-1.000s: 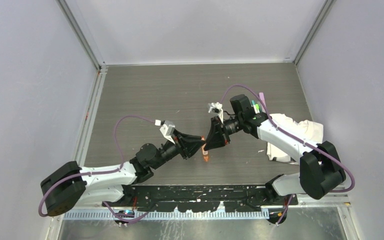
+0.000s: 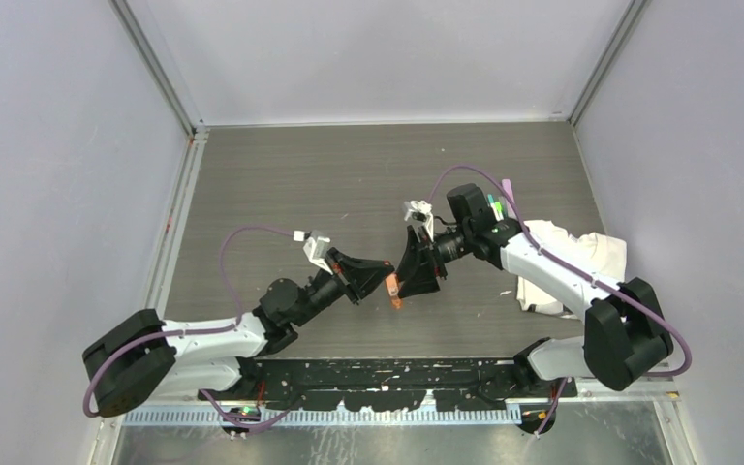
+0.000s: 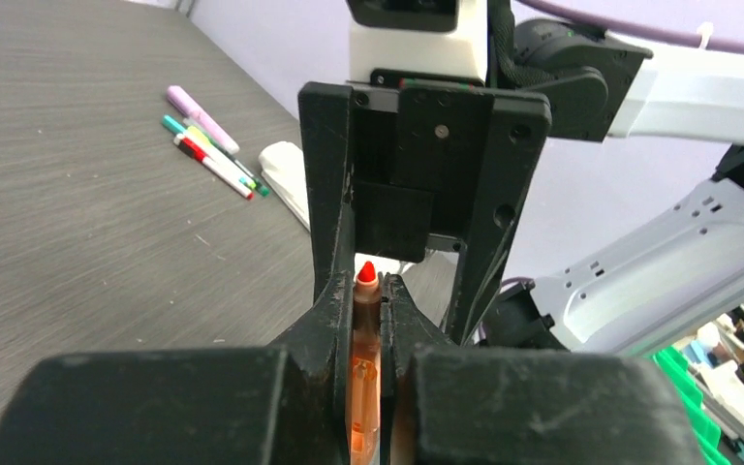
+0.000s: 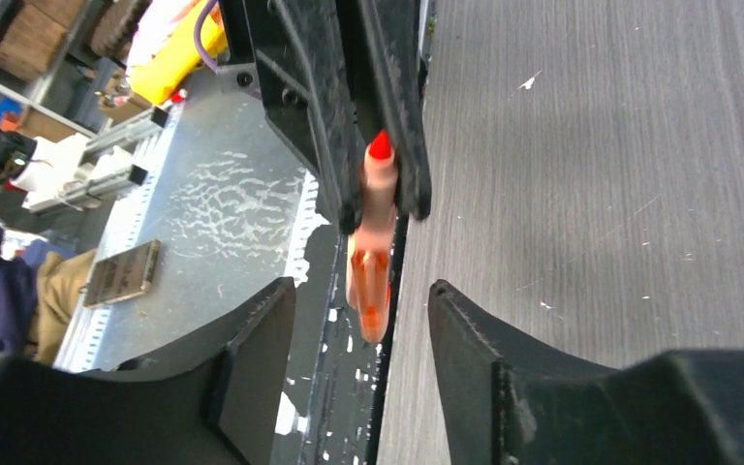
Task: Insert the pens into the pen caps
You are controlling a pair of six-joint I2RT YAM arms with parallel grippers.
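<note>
My left gripper (image 2: 389, 269) is shut on an orange pen (image 4: 376, 208), which stands roughly upright between its fingertips. The pen's red pointed end is on top, clear of the fingers, and its orange lower body shows below them. My right gripper stands open, with a finger on either side of the pen and a visible gap to each. In the left wrist view, the open right fingers (image 3: 327, 184) rise just beyond the red tip. I cannot make out a separate cap for this pen.
Several other pens (image 3: 208, 155), among them a thick pink one (image 3: 199, 116), lie together at the table's right side. A white cloth (image 2: 586, 257) lies near them, under the right arm. The left and back of the table (image 2: 291, 174) are bare.
My right gripper has gone from shut around the pen to open. The left gripper has shifted slightly left since about a second ago, and the pen's lower end has moved a little left with it.
</note>
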